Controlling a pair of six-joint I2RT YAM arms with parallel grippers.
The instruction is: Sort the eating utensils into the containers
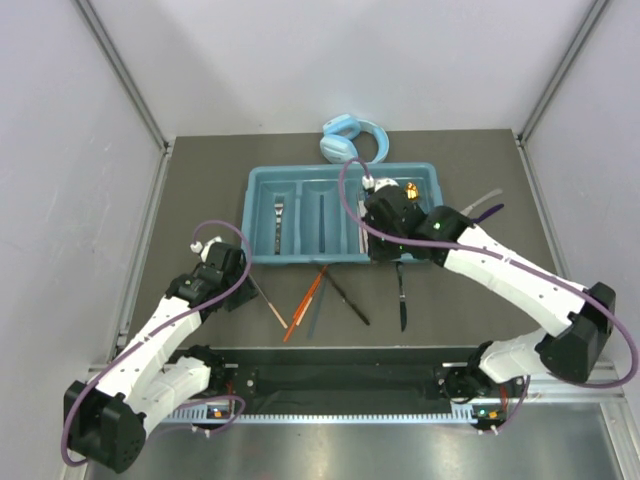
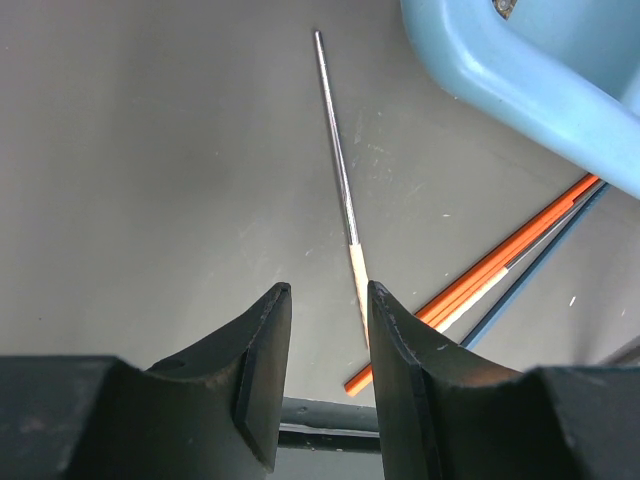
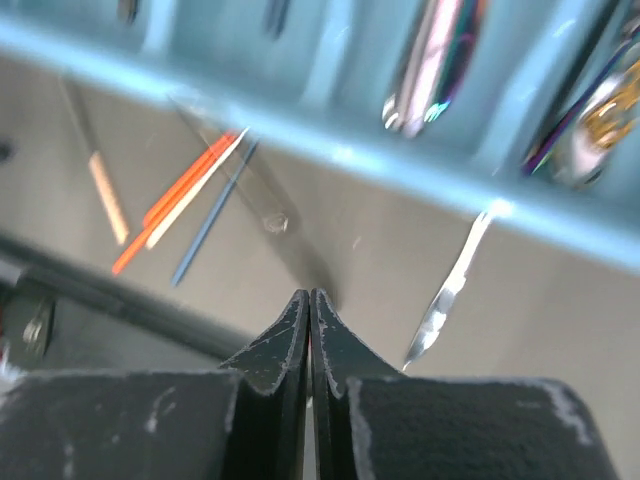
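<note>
My left gripper is part open, empty, above a metal chopstick beside orange chopsticks and a blue one. My right gripper is shut, raised over the blue divided tray; what it grips is hard to see. The tray holds a fork, a dark utensil, long bright utensils and gold pieces. A dark utensil is falling in front of the tray, with a knife to its right.
Blue headphones lie behind the tray. A silver knife and purple one lie right of it. The table is clear at back left.
</note>
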